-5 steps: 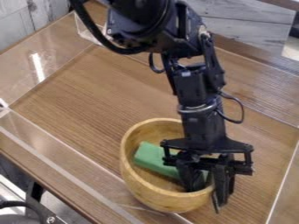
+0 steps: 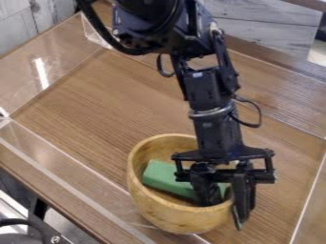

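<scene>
A wooden bowl (image 2: 151, 201) stands at the lower middle of the camera view, with a green block (image 2: 169, 177) lying inside it. My black gripper (image 2: 226, 198) is lowered over the bowl's right side, its fingers down in or at the rim, partly covering the block's right end. Whether the fingers hold the rim, the block or nothing is hard to tell, as is how far they are open.
The wooden table (image 2: 90, 114) is clear to the left and behind. A clear edge strip runs along its left side, and black cables lie at the lower left.
My gripper and arm have shifted slightly left and up, and the bowl has moved a little left with them.
</scene>
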